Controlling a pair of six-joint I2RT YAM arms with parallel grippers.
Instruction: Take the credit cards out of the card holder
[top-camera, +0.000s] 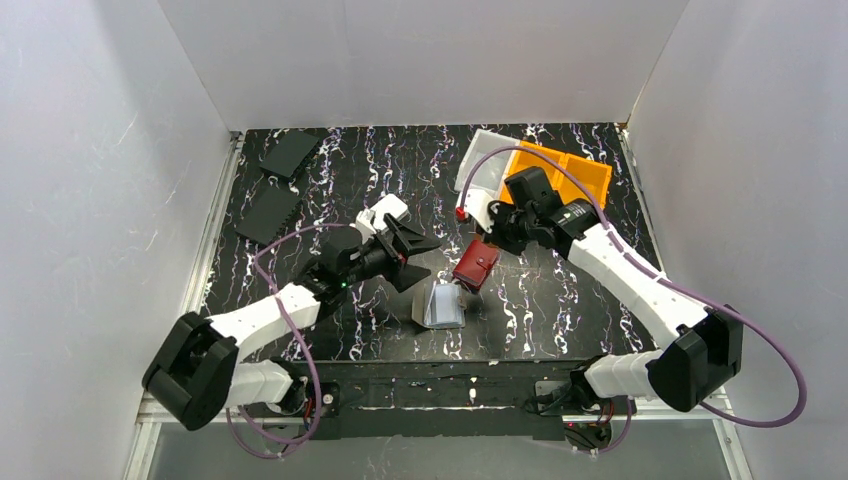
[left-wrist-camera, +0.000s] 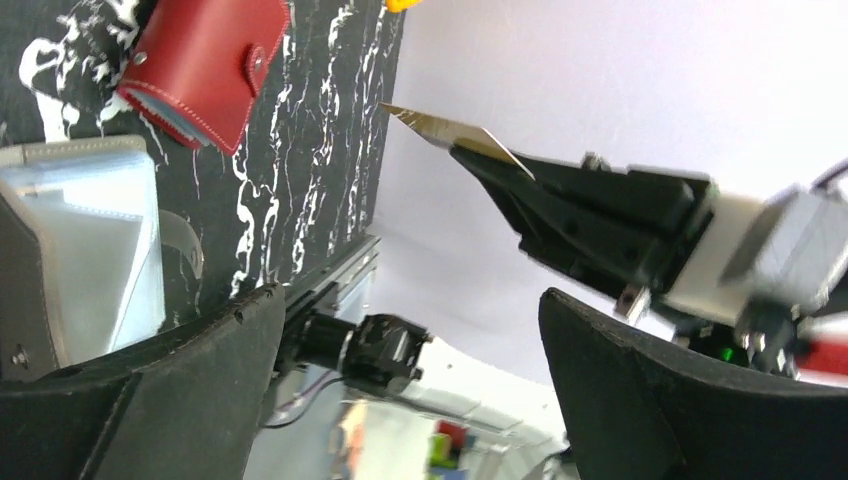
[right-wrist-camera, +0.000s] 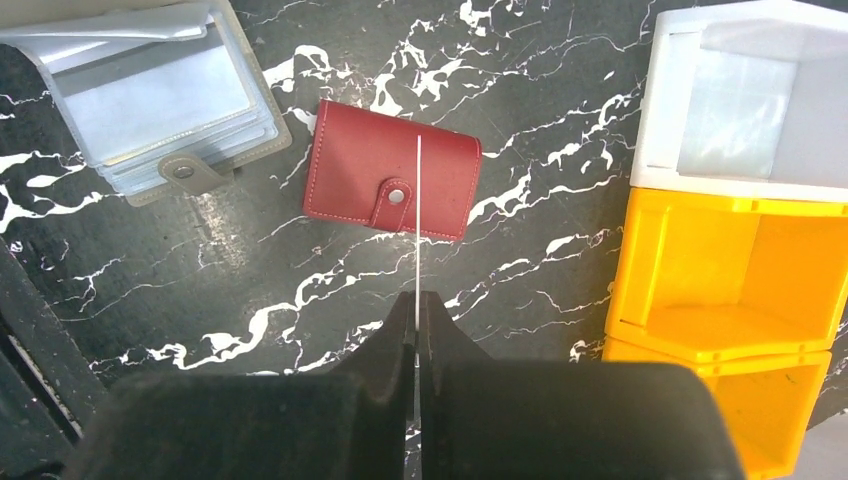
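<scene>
A grey card holder (top-camera: 444, 305) lies open near the front middle, clear sleeves showing, also at the top left of the right wrist view (right-wrist-camera: 150, 100). A closed red card holder (right-wrist-camera: 350, 160) lies beside it. My right gripper is shut on a thin card, seen edge-on there and as a tan card (left-wrist-camera: 440, 128) in the left wrist view. It is held above and behind the red holder. My left gripper (top-camera: 417, 262) stands open above and left of the grey holder, nothing between its fingers.
A white bin (right-wrist-camera: 720, 110) and orange bins (right-wrist-camera: 725, 270) stand at the back right. Two dark flat pads (top-camera: 268, 215) lie at the left. The table's middle back is clear.
</scene>
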